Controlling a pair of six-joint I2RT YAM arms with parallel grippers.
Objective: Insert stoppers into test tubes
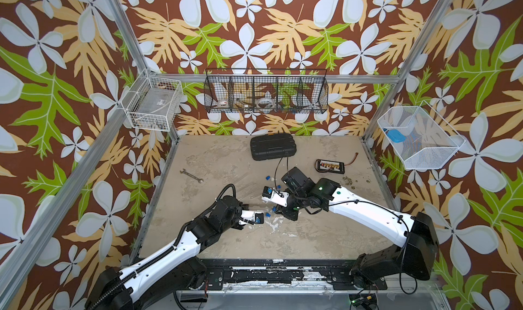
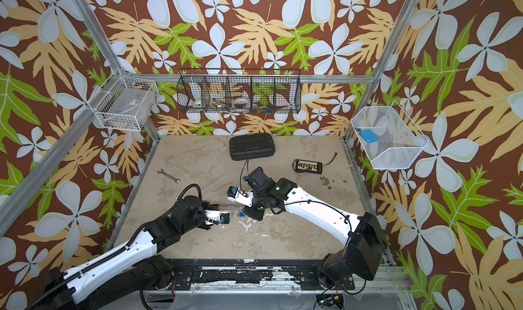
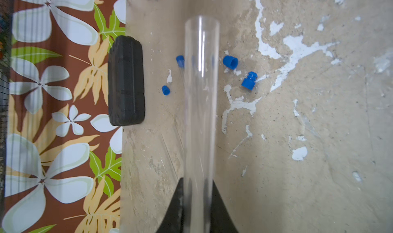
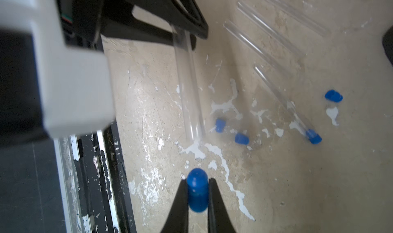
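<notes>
A clear test tube (image 3: 200, 93) stretches out from my left gripper, whose fingers lie against both its sides. Its far end looks empty. In the right wrist view a blue stopper (image 4: 197, 192) sits between the tips of my right gripper, shut on it. That stopper is apart from the held tube (image 4: 189, 89), just below the tube's free end in this view. On the table lie loose blue stoppers (image 4: 241, 138) and several clear tubes (image 4: 262, 48). One lying tube (image 4: 282, 99) has a blue stopper (image 4: 313, 136) at its end.
A black case (image 1: 273, 146) stands at the back of the table. A wrench (image 1: 191, 175) lies on the left, and a small board with a cable (image 1: 329, 166) on the right. Wire baskets (image 1: 265, 94) hang on the walls. The front right of the table is clear.
</notes>
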